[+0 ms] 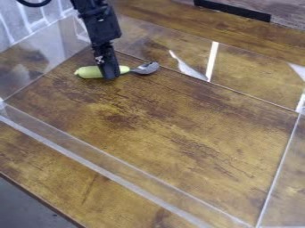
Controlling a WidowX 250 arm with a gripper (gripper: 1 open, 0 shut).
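Observation:
My black gripper (107,69) reaches down from the upper left onto a pale yellow-green elongated object (87,73) lying on the wooden surface. Just to the right of the fingertips lies a silver spoon (148,68), its bowl visible and its handle partly hidden near the gripper. The gripper looks shut; whether anything thin is between its fingers is too small to tell.
A clear plastic low wall (71,153) rings the work area on the wooden table (155,142). The middle and near part inside it are bare. A dark bar (234,12) sits beyond the table at the back right.

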